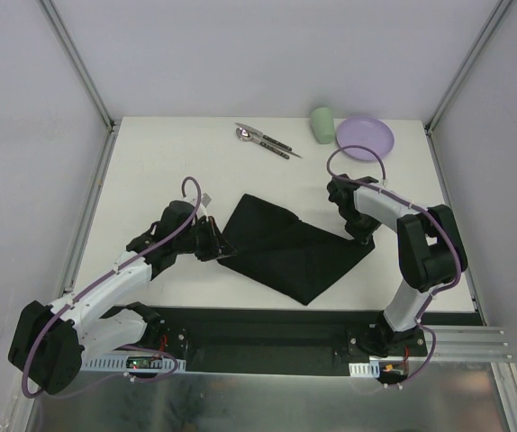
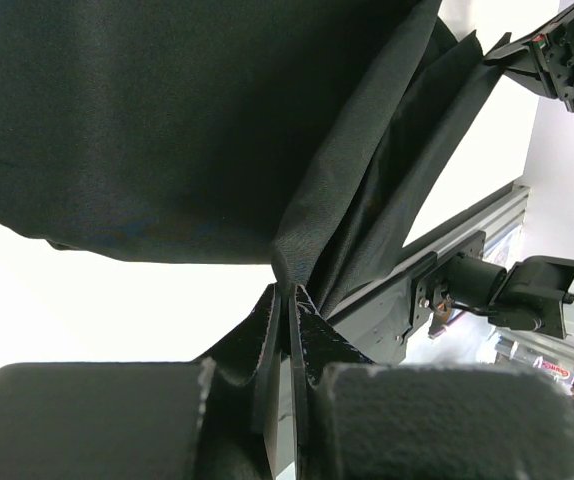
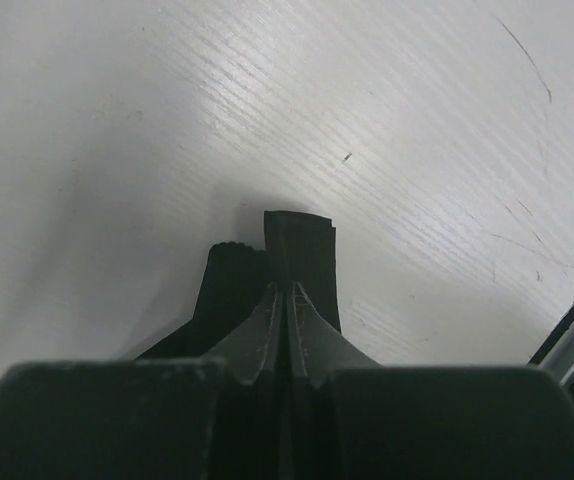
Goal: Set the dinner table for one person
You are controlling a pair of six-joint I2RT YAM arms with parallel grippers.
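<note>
A black cloth [image 1: 285,261] lies partly folded across the front middle of the white table. At its left side my left gripper is shut on a pinched fold of it. My right gripper is shut on the cloth's right end, whose short tip pokes out beyond the fingers in the right wrist view. Toward the back right sit a purple plate [image 1: 365,135] and a green cup [image 1: 322,125], side by side. Left of the cup lies black-handled cutlery [image 1: 266,143], including a knife and a spoon, bunched together.
The white table [image 1: 164,157] is bare at the back left and along its right side. A dark rail [image 1: 267,337] runs past the front edge. Grey walls stand around the table.
</note>
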